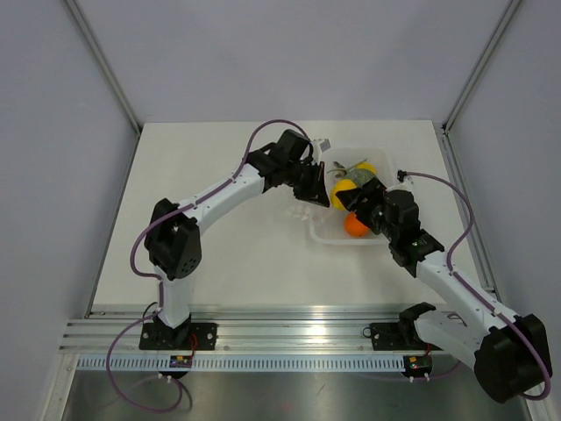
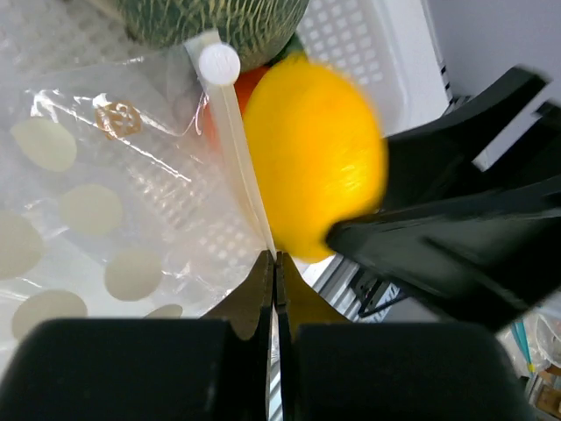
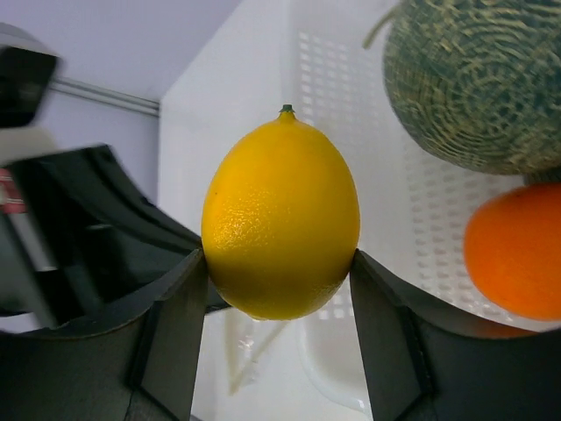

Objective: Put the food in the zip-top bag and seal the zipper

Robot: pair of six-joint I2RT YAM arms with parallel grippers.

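Observation:
A yellow lemon point(image 3: 280, 224) sits between the fingertips of my right gripper, which touch it on both sides. In the left wrist view this lemon point(image 2: 311, 158) is right beside the bag's white zipper strip point(image 2: 235, 145). My left gripper is shut on that strip near its end. The clear zip top bag point(image 2: 131, 193), printed with pale dots, spreads to the left of the strip; whether anything lies inside cannot be told. From above, my left gripper point(image 1: 326, 203) and right gripper point(image 1: 342, 196) are close together over the basket's left side.
The white perforated basket point(image 1: 351, 243) holds an orange point(image 1: 355, 225), a green netted melon point(image 1: 361, 176) and another yellow fruit point(image 1: 367, 167). Free white table point(image 1: 237, 263) extends to the left and front.

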